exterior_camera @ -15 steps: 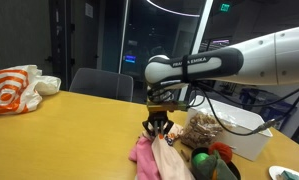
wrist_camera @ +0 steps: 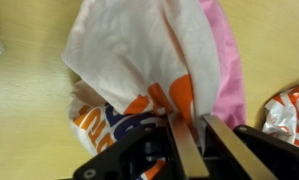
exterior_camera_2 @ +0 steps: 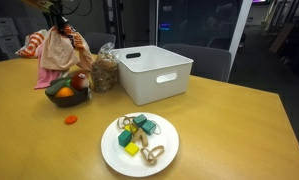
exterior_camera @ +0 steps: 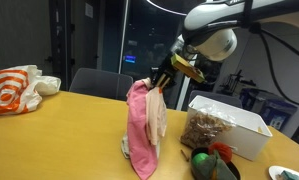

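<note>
A pink and white cloth [exterior_camera: 143,130] hangs down from my gripper [exterior_camera: 166,82], which is shut on its upper end. In exterior view 1 the cloth is stretched long above the table, left of the bowl. The wrist view shows the cloth [wrist_camera: 154,50] bunched at the fingers, pale with orange stripes and a pink side [wrist_camera: 227,60]. A white, orange and dark-blue patterned part [wrist_camera: 114,122] lies below the pale part. In exterior view 2 the cloth [exterior_camera_2: 57,52] appears at the upper left; whether its lower end touches the table cannot be told.
A white bin [exterior_camera_2: 154,78] stands by a bag of brown pieces [exterior_camera_2: 106,70] and a dark bowl of fruit [exterior_camera_2: 69,96]. A plate [exterior_camera_2: 111,150] of small items sits in front. An orange-and-white bag [exterior_camera: 17,90] lies far left; the left table is clear.
My gripper has risen with the cloth, which was heaped low near the bowl and now hangs long. The arm has also moved markedly upward.
</note>
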